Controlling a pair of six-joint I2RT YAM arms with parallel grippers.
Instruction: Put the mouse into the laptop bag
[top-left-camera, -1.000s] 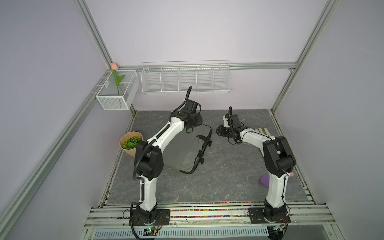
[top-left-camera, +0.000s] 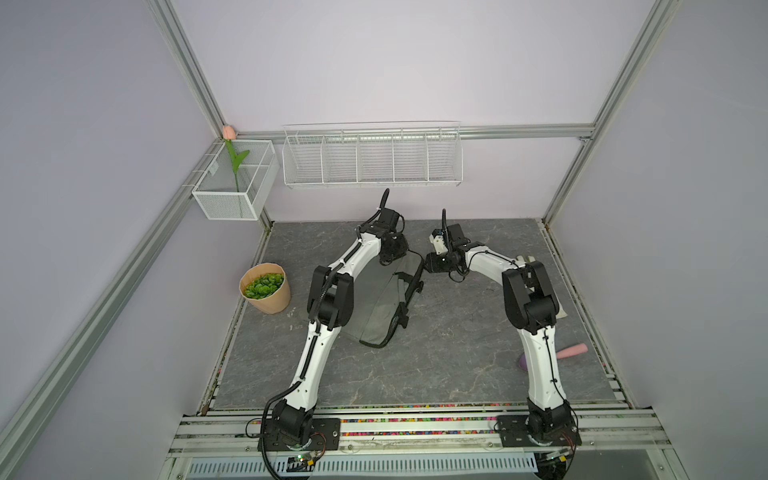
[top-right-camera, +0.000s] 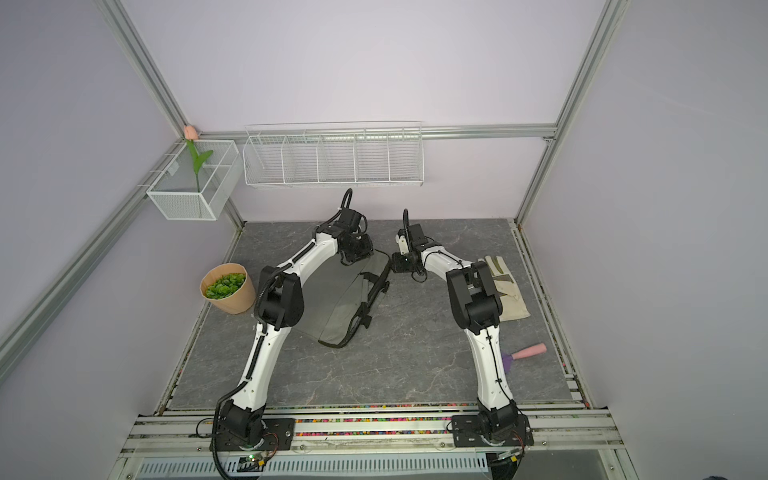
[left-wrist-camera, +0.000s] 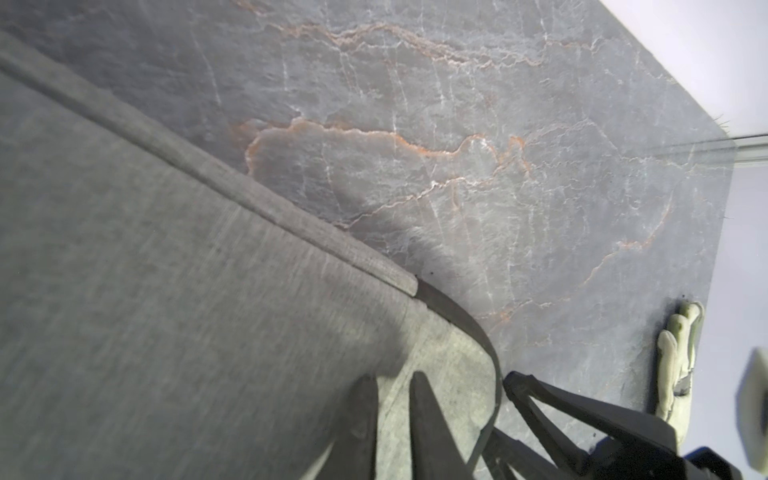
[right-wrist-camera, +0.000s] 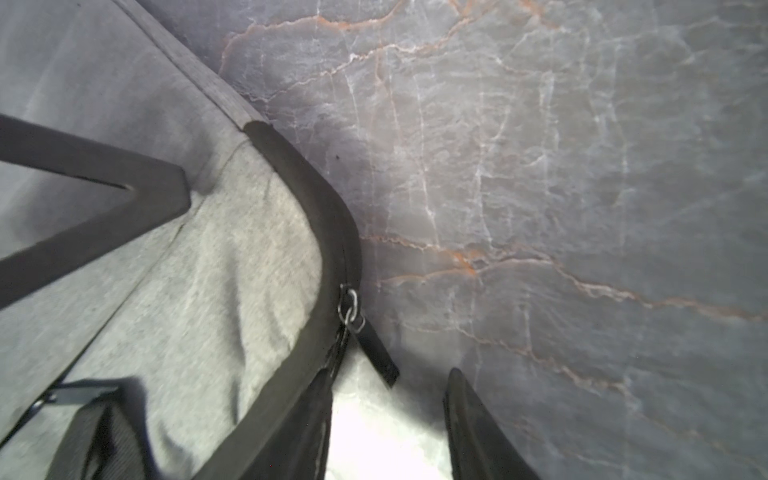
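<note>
The grey laptop bag lies flat with its dark zipper edge to the right. In the right wrist view a zipper pull hangs at the bag's back right corner. My left gripper is over the bag's back corner, part open, its fingers fairly close together, with grey fabric visible between or beneath them. My right gripper stands open beside that corner, around where the pull hangs; nothing is clearly held. I cannot make out a mouse.
A potted plant stands at the left. A beige cloth item and a pink-handled tool lie at the right. Wire baskets hang on the back wall. The front middle of the table is clear.
My left gripper has moved slightly right and lower over the bag. My right gripper has moved left, close to the bag's corner.
</note>
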